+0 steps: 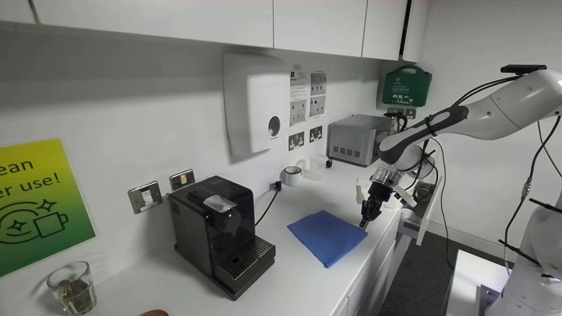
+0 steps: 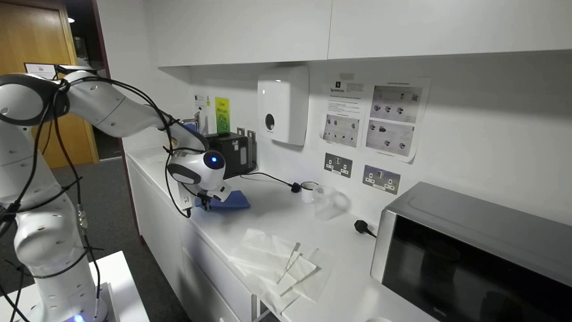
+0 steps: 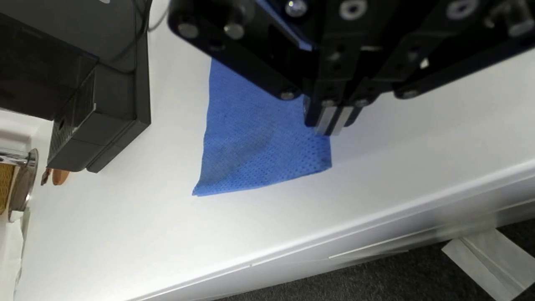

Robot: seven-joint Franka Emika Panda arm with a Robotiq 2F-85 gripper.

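A folded blue cloth (image 1: 327, 237) lies flat on the white counter, in front of the black coffee machine (image 1: 221, 234) and to its right. My gripper (image 1: 363, 225) points down at the cloth's right edge, near a corner. In the wrist view the gripper is shut, its two grey fingertips close together over that edge of the cloth (image 3: 250, 135). Whether a thin fold of cloth sits between them cannot be made out. From the other side, the arm partly hides the cloth (image 2: 234, 201).
Behind the cloth stand a white mug (image 1: 293, 176) and a clear cup (image 2: 324, 203). Wrappers (image 2: 284, 265) lie near the microwave (image 2: 461, 252). An open drawer (image 1: 419, 210) juts out past the gripper. The counter's front edge runs close by.
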